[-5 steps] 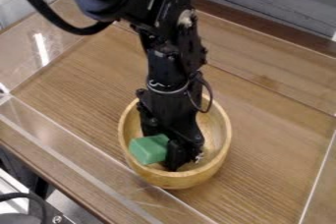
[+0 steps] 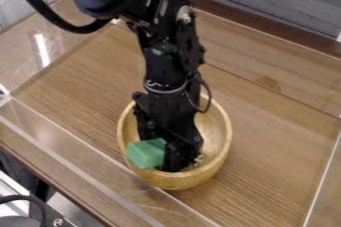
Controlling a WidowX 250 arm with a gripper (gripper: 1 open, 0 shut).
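My black gripper (image 2: 166,141) reaches down into a round wooden bowl (image 2: 210,161) near the front of the table. A green block (image 2: 147,151) sits at the bowl's left inside, right at the gripper's fingers, which appear closed on it, though their tips are partly hidden by the dark gripper body and shadow.
The wooden table (image 2: 266,112) is clear to the right and at the back left. A pale wall runs along the back. A black cable arches over the upper left.
The gripper and the green block have shifted very slightly toward the lower left within the bowl.
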